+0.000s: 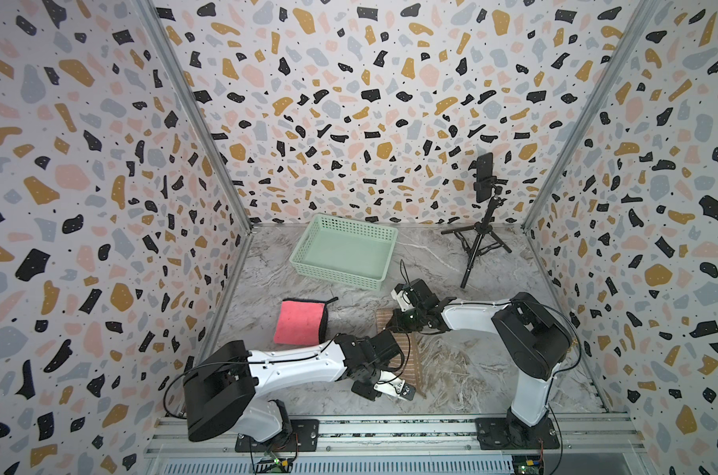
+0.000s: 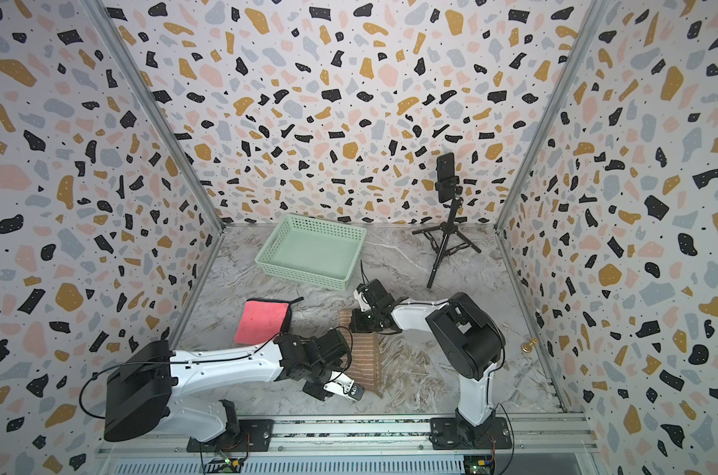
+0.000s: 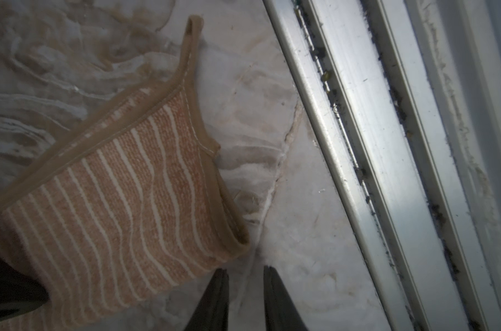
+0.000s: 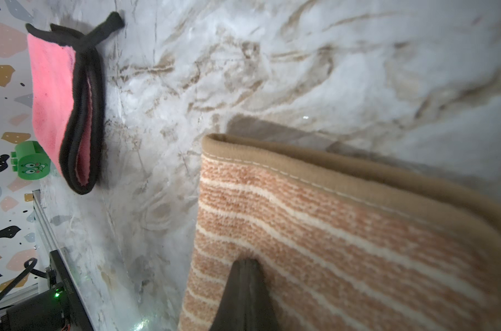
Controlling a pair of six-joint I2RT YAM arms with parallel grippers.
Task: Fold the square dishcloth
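Observation:
The brown, white-striped dishcloth lies in a narrow doubled strip on the marble table. In the left wrist view its near corner and hanging loop show on the cloth. My left gripper hovers by that near corner, its fingers a little apart with only marble visible between them; the tips are just beside the cloth's edge. Near the far end, my right gripper is shut, its tips over or against the striped cloth. Nothing shows between those tips. Both arms hide parts of the cloth in the top views.
A folded red cloth with black edging lies to the left. Behind it stands an empty green basket. A black tripod is at the back right. The metal rail borders the near side. Table room is free at right.

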